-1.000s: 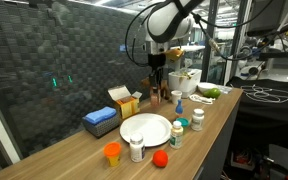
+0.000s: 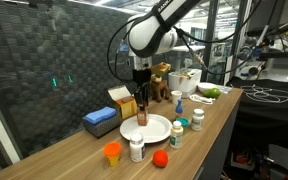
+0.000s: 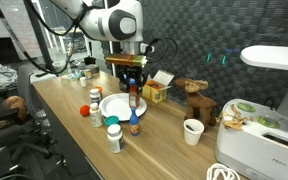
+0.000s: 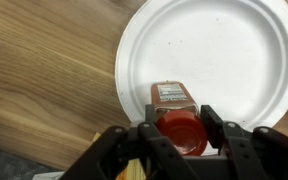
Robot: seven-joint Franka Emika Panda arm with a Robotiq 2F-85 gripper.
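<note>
In the wrist view my gripper is shut on a bottle (image 4: 169,96) with a red cap and a pale label, seen from its cap end. That bottle (image 2: 142,116) is upright in exterior view 1, over the white plate (image 2: 156,130). Beneath it in the wrist view, the plate (image 4: 209,58) is otherwise bare. Whether the bottle's base touches the plate, I cannot tell. Exterior view 2 has the gripper (image 3: 133,83) above the plate's back part.
Left of the plate stand an orange cup (image 2: 112,152) and a white-capped bottle (image 2: 137,148). A red ball-like object (image 2: 161,158) and more bottles line the front. Behind are a blue box (image 2: 101,121) and an open yellow box (image 2: 123,101). Bare wood lies at the near left.
The arm has carried the bottle left and toward the camera, from beside the yellow box to over the plate. In the last second it has shifted lower and to the left in exterior view 1.
</note>
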